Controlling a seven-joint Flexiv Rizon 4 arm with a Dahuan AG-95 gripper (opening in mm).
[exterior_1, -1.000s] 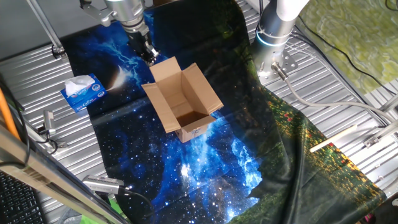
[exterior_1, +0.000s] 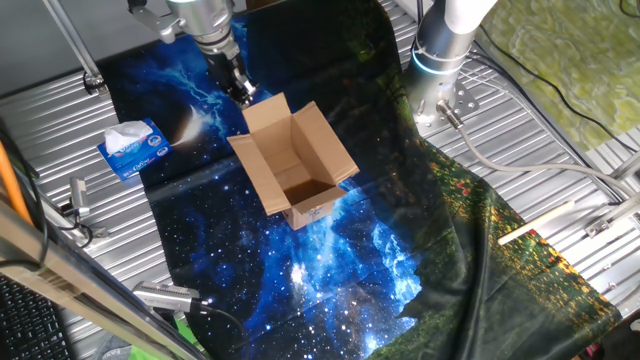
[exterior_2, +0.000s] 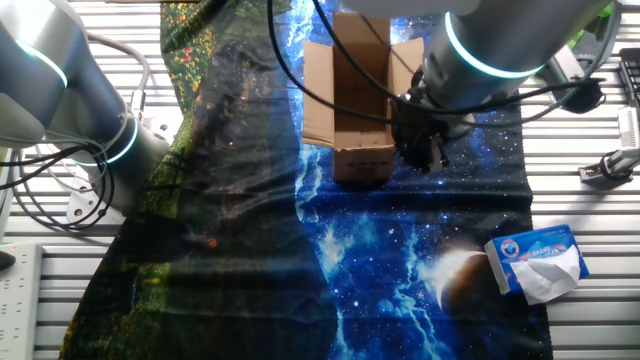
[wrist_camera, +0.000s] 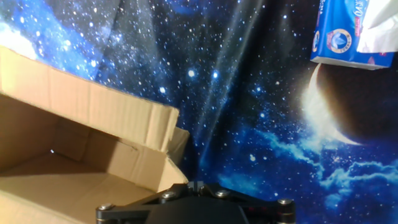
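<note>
An open cardboard box (exterior_1: 293, 165) stands on the dark cloth, flaps spread outward; the part of its inside that shows looks bare. Above the cloth, beside the box's far flap in exterior view 1, hangs my gripper (exterior_1: 247, 98). In exterior view 2 the gripper (exterior_2: 428, 160) is close to the box's right-hand flap; contact cannot be told. Along the bottom of the wrist view, the black gripper appears shut, its fingers meeting in the middle with nothing seen between them. The box (wrist_camera: 87, 93) fills the lower left there.
A blue tissue box (exterior_1: 135, 150) with a white tissue sticking out lies at the cloth's edge, well apart from the cardboard box. The space-print cloth (exterior_2: 400, 280) is clear between them. An arm's base (exterior_1: 436, 85) stands beyond the cloth, with cables nearby.
</note>
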